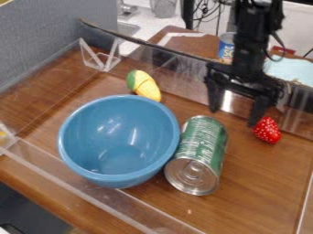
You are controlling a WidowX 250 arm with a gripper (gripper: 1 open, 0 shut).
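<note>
My black gripper [236, 102] hangs open at the back right, fingers pointing down, just left of and above a red strawberry [268, 130]. A blue bowl [117, 139] sits on the wooden surface at centre left. Right of it a green can [197, 155] lies on its side. Behind the bowl lies a yellow object with a green end [145, 86].
A clear plastic barrier [181, 80] runs behind the objects, with a can [226, 47] and a pale cloth beyond it. A grey wall [35, 35] stands at left. Bare wood shows at lower right.
</note>
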